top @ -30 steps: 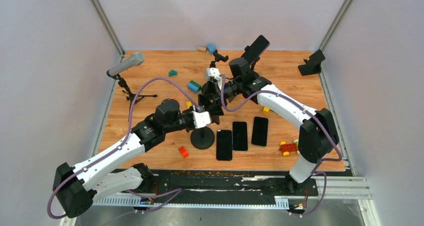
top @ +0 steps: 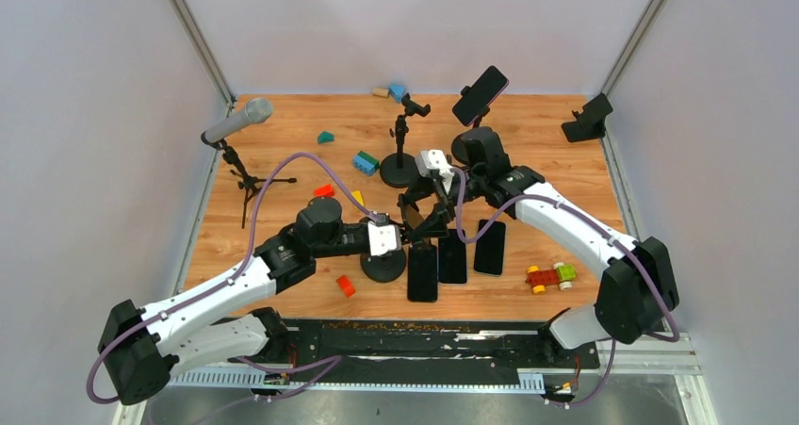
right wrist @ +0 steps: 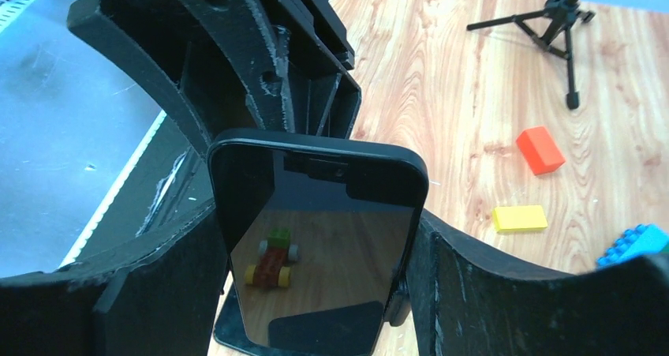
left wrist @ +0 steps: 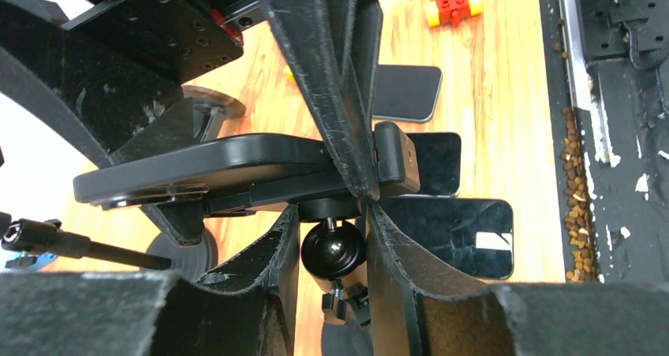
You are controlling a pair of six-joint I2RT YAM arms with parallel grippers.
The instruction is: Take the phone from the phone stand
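Note:
A phone stand with a round base (top: pixel 382 267) stands at front centre, mostly hidden by both grippers. My left gripper is shut on the stand just below its holder, above the ball joint (left wrist: pixel 333 249). My right gripper is around the held phone (right wrist: pixel 315 245), whose screen reflects the toy car; whether its fingers press on it is unclear. In the left wrist view the phone (left wrist: pixel 158 170) lies nearly edge-on above my left fingertips, between the right gripper's fingers.
Three phones (top: pixel 452 255) lie right of the stand. Other stands (top: pixel 399 169), a phone on a stand (top: pixel 481 95), a microphone tripod (top: pixel 247 185), loose blocks (right wrist: pixel 540 151) and a toy car (top: pixel 551 276) are around them.
Both grippers have moved toward the front and right in the top view, the right one farther, along with the stand's top and phone between them.

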